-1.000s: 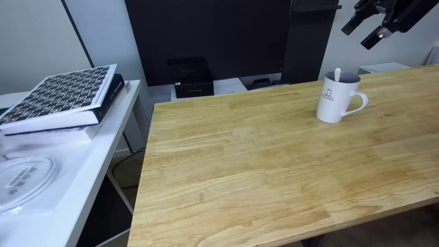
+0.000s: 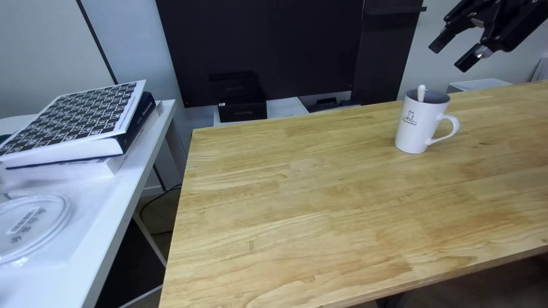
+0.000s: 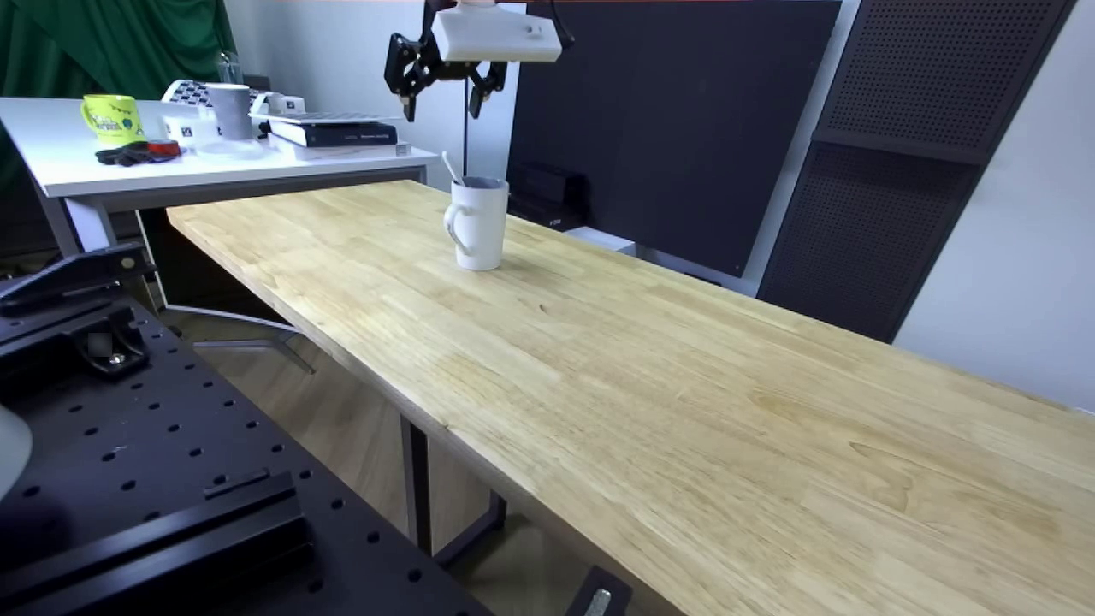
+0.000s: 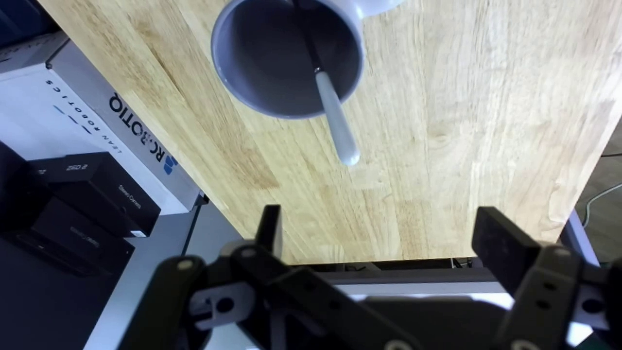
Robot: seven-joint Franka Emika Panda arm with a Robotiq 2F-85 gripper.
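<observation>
A white mug with a grey inside stands upright on the wooden table, towards its far edge. Leaning in it is a spoon whose pale handle sticks out over the rim; its lower end lies in the dark of the mug. My gripper hangs in the air above the mug, apart from both mug and spoon. Its two black fingers are spread wide, with nothing between them. From the wrist, the mug appears ahead of the fingertips, handle at the top edge.
Beside the table's end stands a white desk with stacked books on it. Behind the far edge are black boxes and a white box. The tabletop around the mug is bare.
My gripper has shifted slightly right and down in exterior view 1, its fingers still apart. The mug and spoon have stayed where they were.
</observation>
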